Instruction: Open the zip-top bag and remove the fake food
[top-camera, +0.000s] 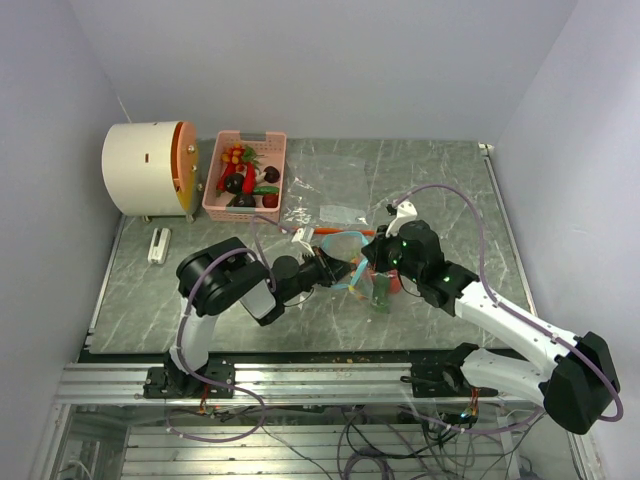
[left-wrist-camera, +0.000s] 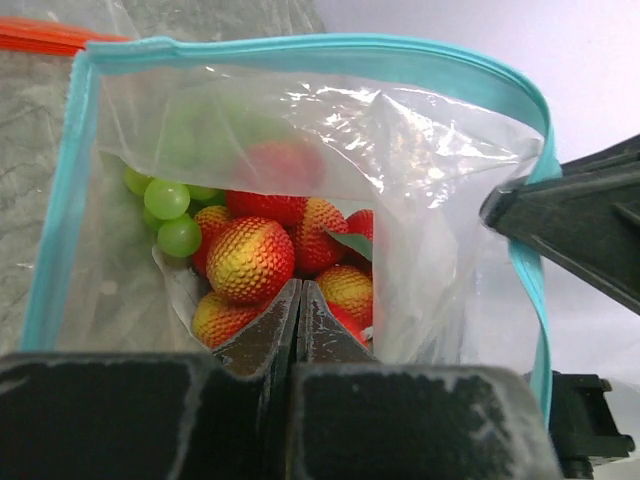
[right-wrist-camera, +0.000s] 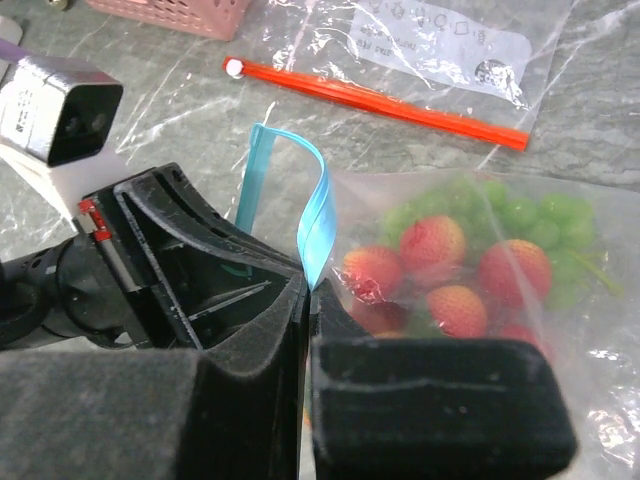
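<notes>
The clear zip bag (left-wrist-camera: 430, 200) has a teal rim (left-wrist-camera: 300, 50), its mouth spread wide in the left wrist view. Inside lie red-and-yellow fake strawberries (left-wrist-camera: 250, 260) and green grapes (left-wrist-camera: 180, 236). My right gripper is shut on the teal rim, which runs between its fingertips. My left gripper is shut, its tips within the mouth in front of the strawberries. Nothing shows between those tips. The near stretch of rim passes out of sight behind the left gripper's body, so its contact with the fingers is hidden.
Behind the bag lies a flat clear bag with an orange slider strip (right-wrist-camera: 380, 103). A pink basket (top-camera: 212, 190) of fake vegetables stands at the back left, beside a white drum (top-camera: 145, 165). The table's right side (top-camera: 450, 175) is bare.
</notes>
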